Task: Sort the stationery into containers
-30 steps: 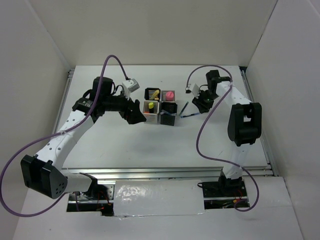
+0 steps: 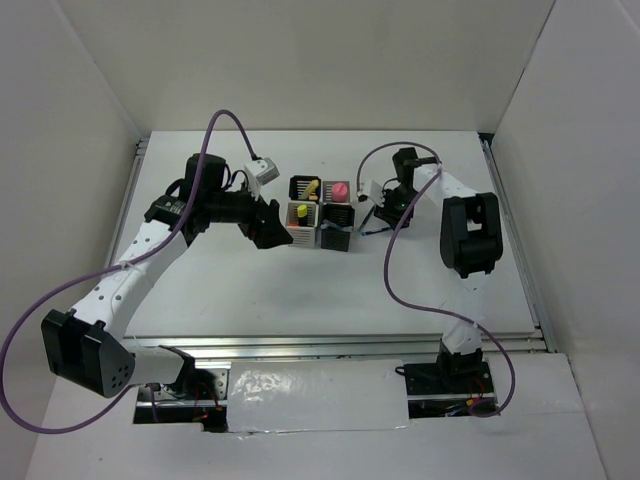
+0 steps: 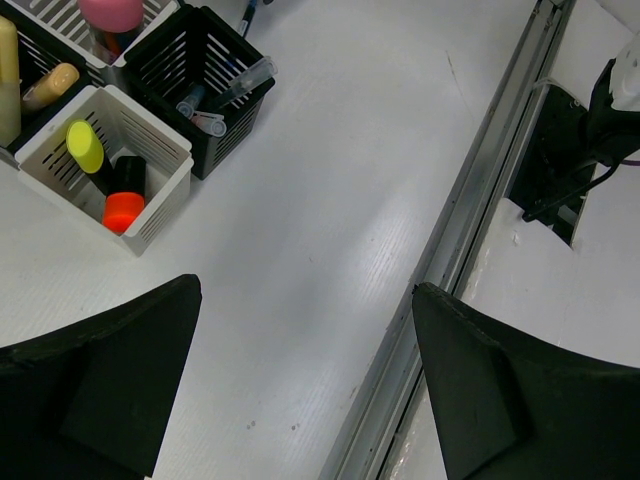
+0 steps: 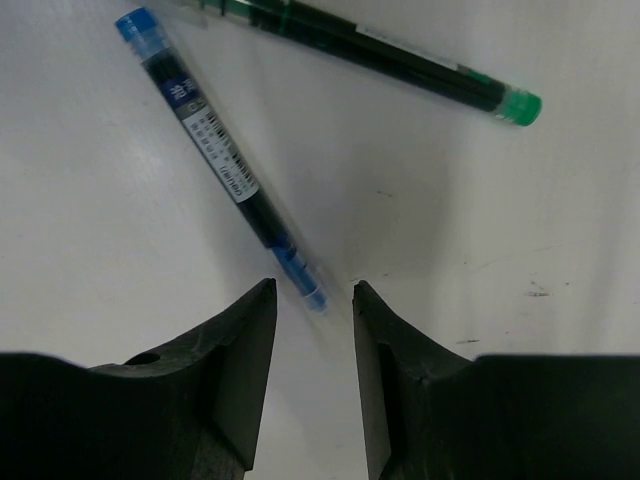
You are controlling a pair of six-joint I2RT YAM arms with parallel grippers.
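A dark pen with blue ends (image 4: 226,152) lies slantwise on the table in the right wrist view, its lower end near the gap between my right fingertips. Above it lies a dark pen with a green end (image 4: 400,57). My right gripper is part open, nothing held between its fingers. Four joined baskets stand mid-table: a black one (image 3: 212,150) holding pens, a white one (image 3: 165,205) with yellow and orange-ended markers, a black one (image 2: 293,187) with tan items, and a white one (image 2: 328,197) with something pink. My left gripper (image 2: 270,238) hangs open and empty left of them.
Clear white table (image 2: 270,295) lies in front of the baskets. A metal rail (image 2: 330,345) runs along the near edge. Purple cables (image 2: 395,290) arch over both arms, and walls enclose the back and sides.
My right arm has moved left, bringing its gripper over the loose pens beside the baskets and partly covering them in the top view. The left arm and the baskets have stayed put.
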